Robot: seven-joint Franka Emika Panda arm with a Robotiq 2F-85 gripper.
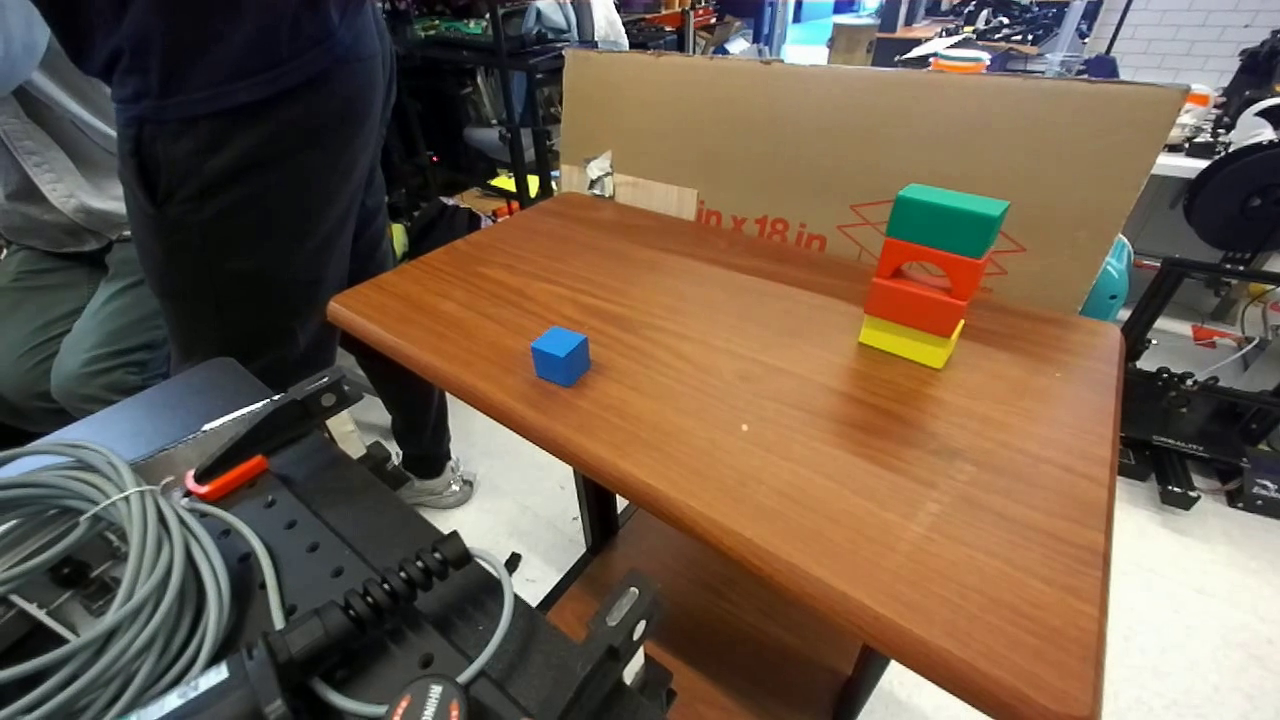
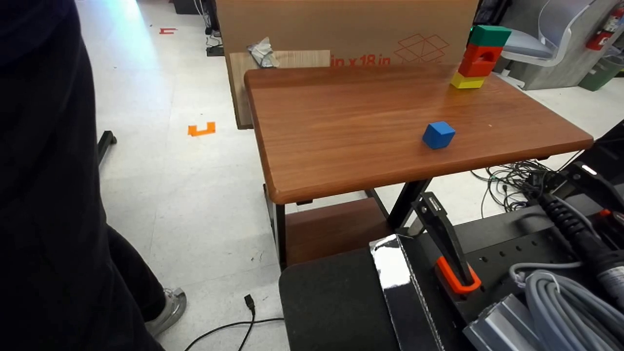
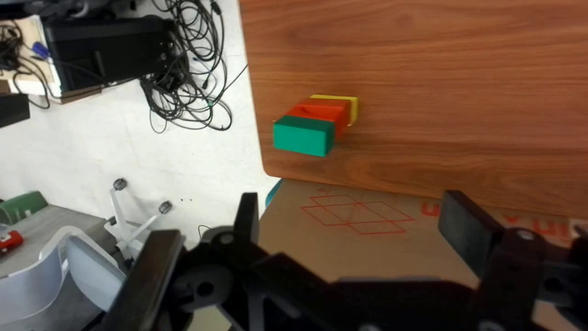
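A blue cube (image 1: 560, 356) rests alone on the wooden table, near the edge closest to the black equipment bench. Toward the cardboard side stands a stack: a yellow block (image 1: 908, 342) at the bottom, a red block (image 1: 914, 305) on it, a red arch block (image 1: 935, 263) above, and a green block (image 1: 948, 220) on top. In the wrist view my gripper is open, its fingers wide apart with nothing between them. The green block (image 3: 303, 135) shows from above, beyond the fingertips. Neither exterior view shows the gripper, and the cube is outside the wrist view.
A cardboard sheet (image 1: 768, 144) stands upright along the table's far side. The tabletop (image 1: 720, 504) is clear apart from the cube and the stack. A person (image 1: 258, 192) stands by the table's left end. Coiled grey cable (image 1: 108, 576) lies on the bench.
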